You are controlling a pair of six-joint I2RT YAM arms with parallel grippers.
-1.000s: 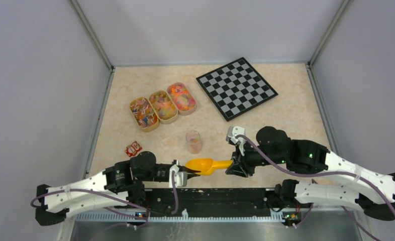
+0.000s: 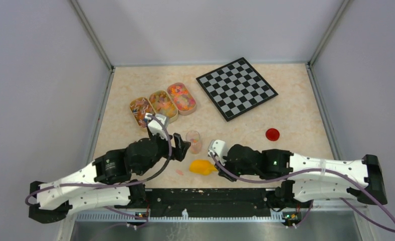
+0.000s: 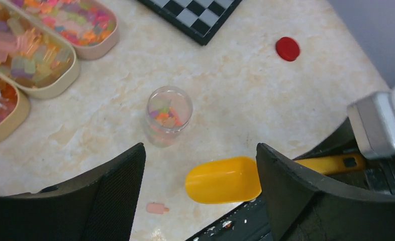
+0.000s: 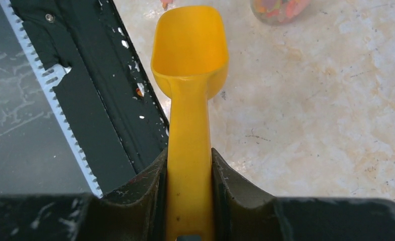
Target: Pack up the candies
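A yellow scoop (image 4: 188, 115) has its handle between the pads of my right gripper, which is shut on it. Its bowl appears empty in the right wrist view. Apart from the scoop, my left gripper is open, with nothing between its fingers. Just right of that gripper in the top view stands a clear jar (image 2: 194, 142), holding a few colourful candies at the bottom. Three tubs of candies stand at the back left: a left tub (image 2: 142, 111), a middle tub (image 2: 164, 104) and a right tub (image 2: 182, 98). One pink candy (image 3: 158, 208) lies loose on the table.
A red lid (image 2: 272, 134) lies on the right side of the table. The checkered board (image 2: 237, 89) lies at the back. Between the board and the jar the tabletop is bare. A black strip (image 2: 205, 198) runs along the front edge.
My left gripper moved from beside the scoop's bowl up toward the tubs and jar, its arm now covering the red card. The right gripper shifted left and toward the front edge, lowering the scoop's place in view.
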